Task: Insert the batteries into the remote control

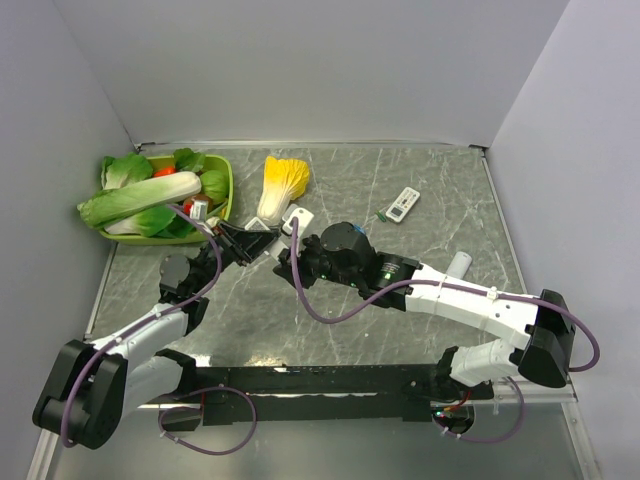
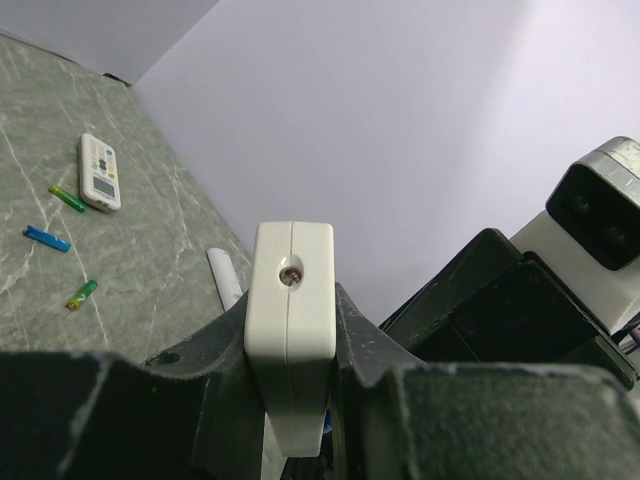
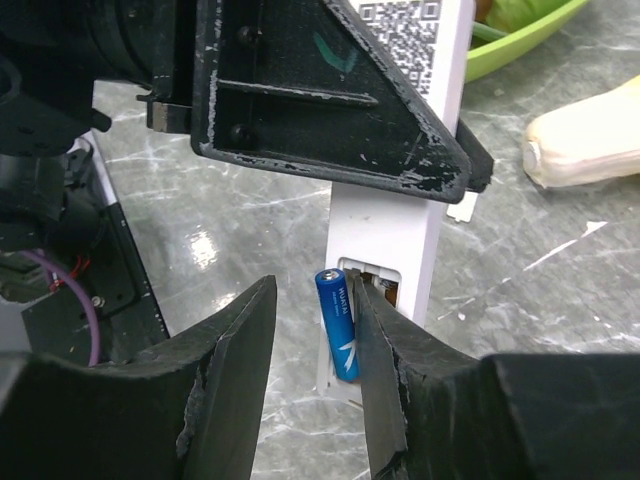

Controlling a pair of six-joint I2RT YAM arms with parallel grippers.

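Observation:
My left gripper [image 1: 262,238] is shut on a white remote [image 2: 290,330], held upright in the left wrist view. In the right wrist view its battery bay faces me, with a blue battery [image 3: 337,325] standing at the opening, tilted. My right gripper is open around that end, one finger beside the battery, which partly hides the bay. On the table, in the left wrist view, lie a blue battery [image 2: 46,238], a green battery [image 2: 66,197], another green battery [image 2: 82,294] and a second remote [image 2: 100,172].
A green basket of vegetables [image 1: 150,200] stands at the back left, with a yellow cabbage [image 1: 283,185] beside it. A white battery cover [image 1: 459,264] lies at the right. The front middle of the table is clear.

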